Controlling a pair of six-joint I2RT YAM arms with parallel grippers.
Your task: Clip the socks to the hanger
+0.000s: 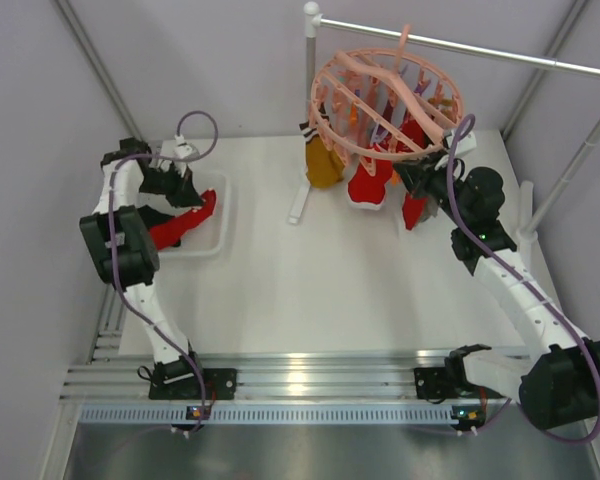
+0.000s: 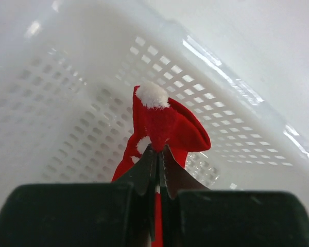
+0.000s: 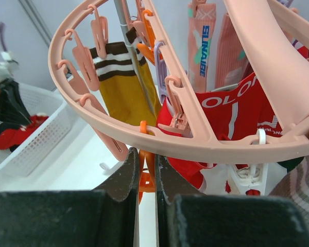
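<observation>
In the left wrist view, the red sock (image 2: 188, 135) with white fluffy patches is pinched near its end by my left gripper, which is shut on it above the white basket's perforated floor. Seen from the top, the same sock (image 1: 192, 217) slants up from the basket toward the fingers. My right gripper is shut on an orange clip (image 3: 146, 177) below the rim of the pink round hanger (image 3: 144, 138). A mustard sock with black and white bands (image 3: 122, 90) hangs from the hanger, alongside red socks (image 3: 237, 113).
The white basket (image 1: 223, 220) stands at the table's left, with something dark in it too. Several pink clips and a white clip (image 3: 250, 175) line the hanger's rim. A white pole (image 1: 470, 47) crosses above. The table's middle is bare.
</observation>
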